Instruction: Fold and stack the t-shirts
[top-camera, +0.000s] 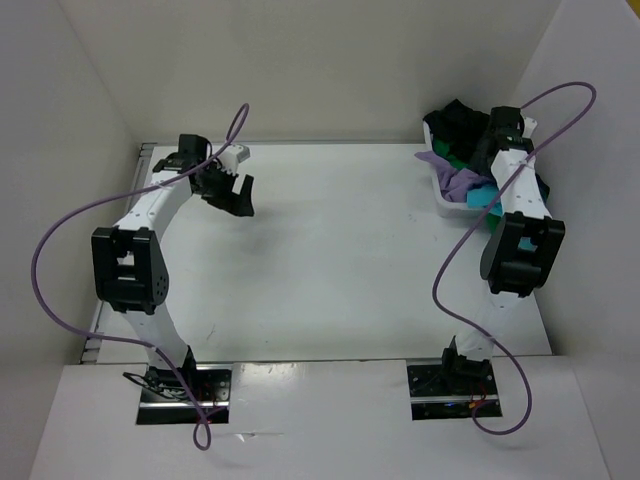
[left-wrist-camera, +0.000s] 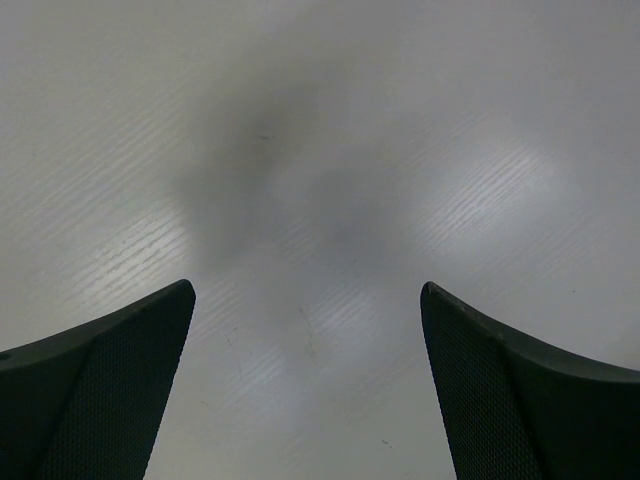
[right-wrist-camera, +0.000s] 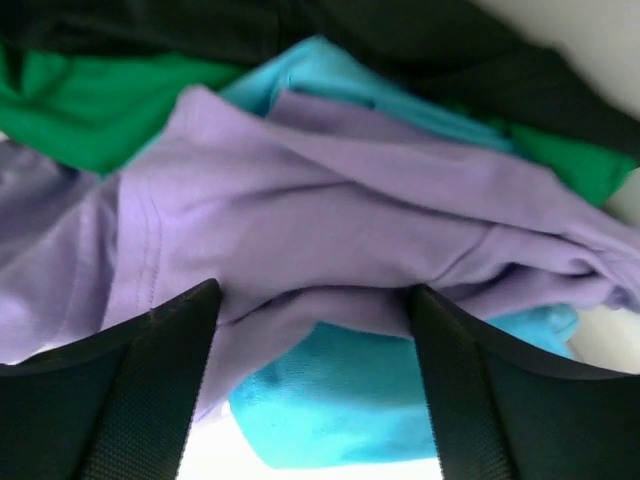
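A crumpled purple shirt (top-camera: 460, 184) lies over the front of the white bin (top-camera: 453, 209) at the back right, one end hanging over its left rim. Beside it are a light blue shirt (top-camera: 482, 197), green cloth (top-camera: 442, 149) and black cloth (top-camera: 458, 125). My right gripper is down on the heap, its fingers apart, with a fold of the purple shirt (right-wrist-camera: 330, 215) between them. No firm hold shows. At the table's back left my left gripper (top-camera: 243, 194) stands open above bare surface, nothing between its fingers.
The white table (top-camera: 320, 260) is empty across its middle. Walls stand close behind and to the right of the bin. Purple cables loop over both arms.
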